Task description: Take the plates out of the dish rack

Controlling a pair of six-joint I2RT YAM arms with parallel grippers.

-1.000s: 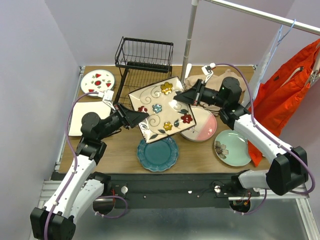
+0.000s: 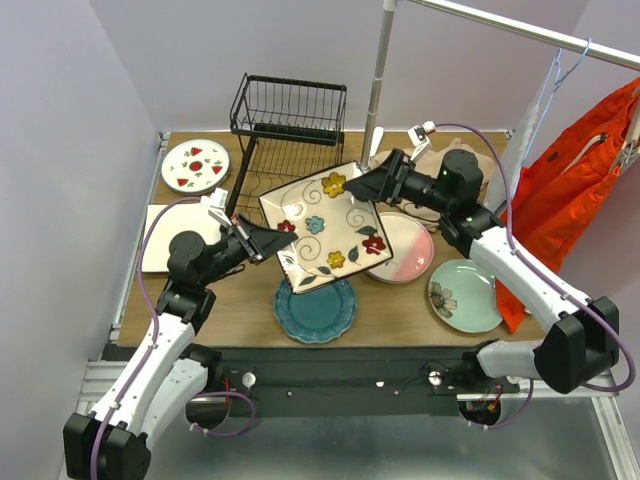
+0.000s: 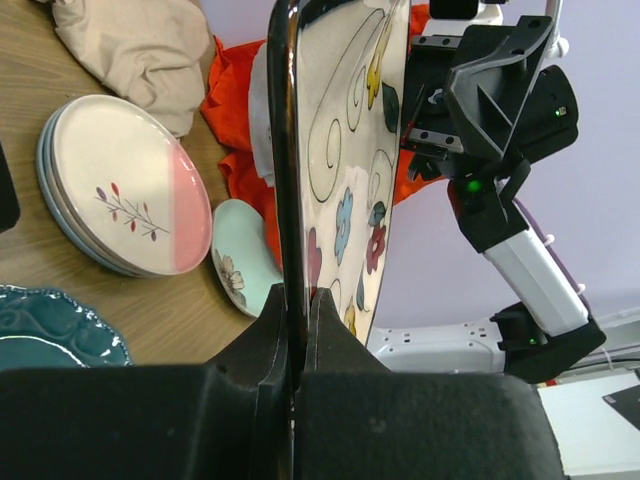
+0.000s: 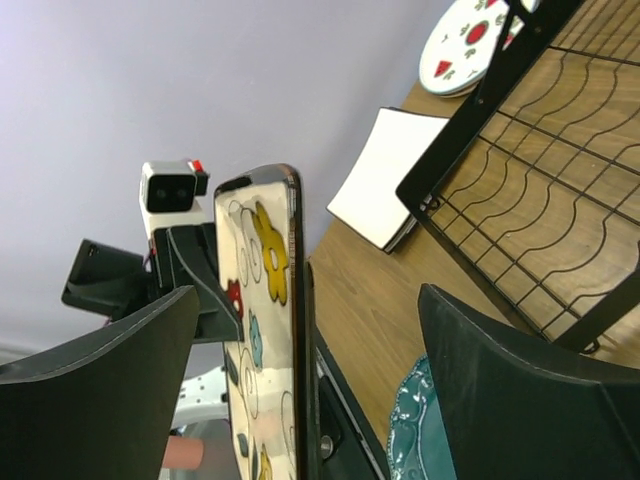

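A square cream plate with colored flowers and a dark rim (image 2: 325, 228) hangs above the table, its edge pinched by my left gripper (image 2: 290, 240). In the left wrist view the fingers (image 3: 262, 345) are shut on the rim of that plate (image 3: 340, 170). My right gripper (image 2: 355, 188) is close to the plate's upper right side in the top view. In the right wrist view its fingers (image 4: 110, 380) are spread wide, and the flowered plate (image 4: 265, 320) shows between them, farther out. The black dish rack (image 2: 290, 110) stands at the back; no plates show in it.
Below the held plate lies a scalloped blue plate (image 2: 315, 312). A pink-and-white plate stack (image 2: 410, 250) and a green plate (image 2: 465, 297) are to the right. A strawberry plate (image 2: 195, 165) and a white board (image 2: 165, 240) sit left. A metal pole (image 2: 378, 90) rises near the rack.
The flowered plate has shifted slightly toward the table's front and tilted a little. The left arm moved slightly, and the right gripper moved a little toward the back, by the plate's edge.
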